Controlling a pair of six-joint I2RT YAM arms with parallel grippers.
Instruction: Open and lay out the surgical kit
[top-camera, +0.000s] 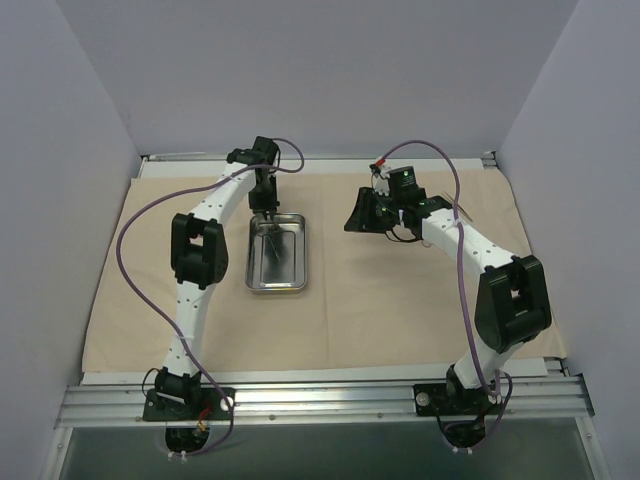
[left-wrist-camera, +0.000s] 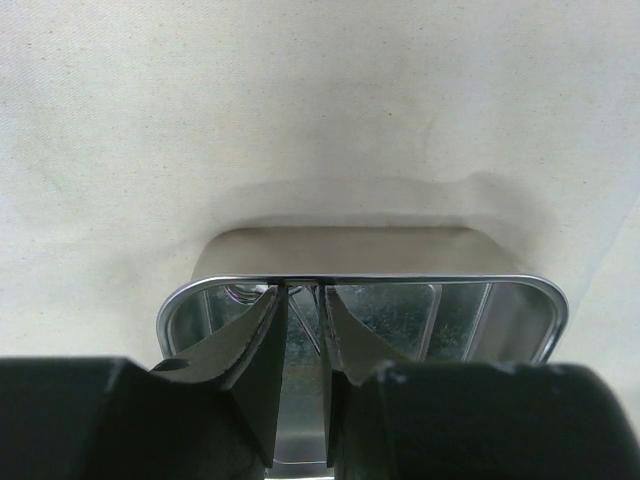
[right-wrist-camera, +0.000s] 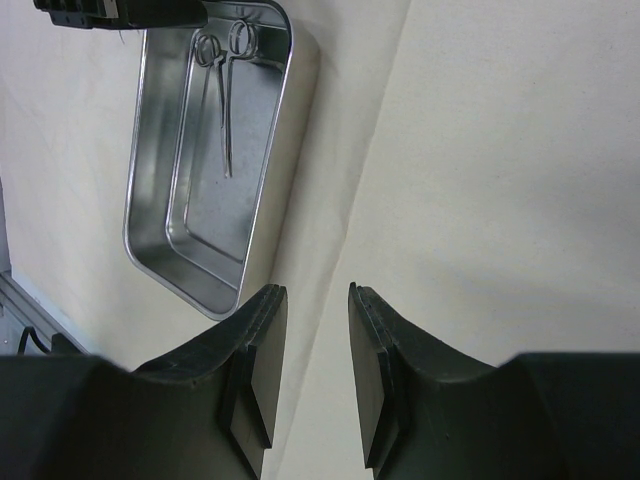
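A metal tray (top-camera: 277, 290) lies on the cloth left of centre. In it rests a ring-handled, scissor-like instrument (right-wrist-camera: 228, 125), its rings at the tray's far end. My left gripper (top-camera: 266, 216) is at the tray's far edge. In the left wrist view, the left gripper is partly open, its fingertips overlapping the tray's rim (left-wrist-camera: 350, 279); the instrument shows through the gap. Whether the rim is between the fingers I cannot tell. Right of the tray, over bare cloth, my right gripper is open with nothing between its fingers.
Several thin instruments (top-camera: 458, 207) lie at the far right, partly hidden by the right arm. The beige cloth (top-camera: 400, 310) is bare across the middle and front. Grey walls (top-camera: 330, 80) bound the back and sides.
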